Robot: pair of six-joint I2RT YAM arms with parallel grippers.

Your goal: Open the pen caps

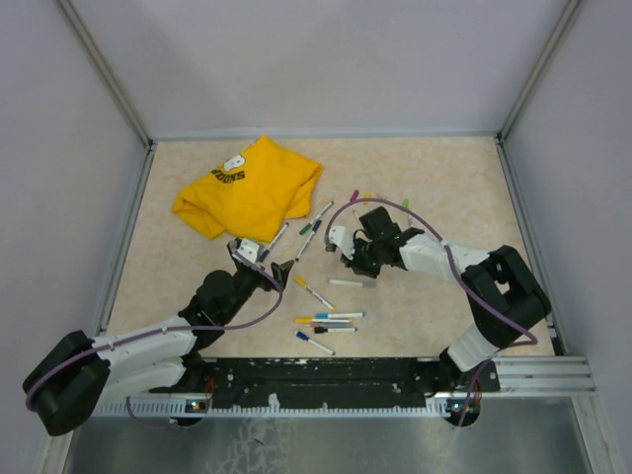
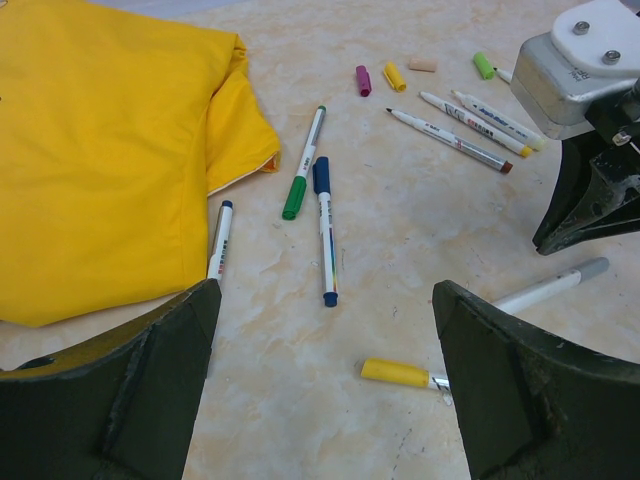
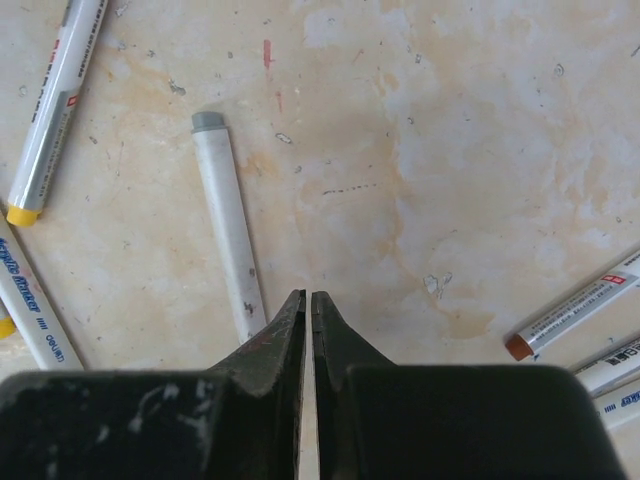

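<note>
A white pen with a grey end (image 3: 230, 220) lies under my right gripper, whose fingertips almost meet, a thin slit between them and nothing held. My left gripper is wide open above the table, holding nothing. Beneath its right finger lies a yellow-capped pen (image 2: 395, 373), partly hidden. Ahead are a blue-capped pen (image 2: 322, 180) and a green-capped pen (image 2: 296, 195). Loose caps lie at the back: magenta (image 2: 363, 80), yellow (image 2: 395, 76), peach (image 2: 422, 64) and green (image 2: 484, 66). Near them, a brown-ended pen (image 2: 450, 138) shows a bare dark tip.
A yellow cloth (image 1: 252, 183) covers the back left. Several pens, among them a blue-capped one (image 1: 314, 343) and a black-capped one (image 1: 336, 330), lie at the front middle. Bare table (image 1: 444, 168) shows at the back right.
</note>
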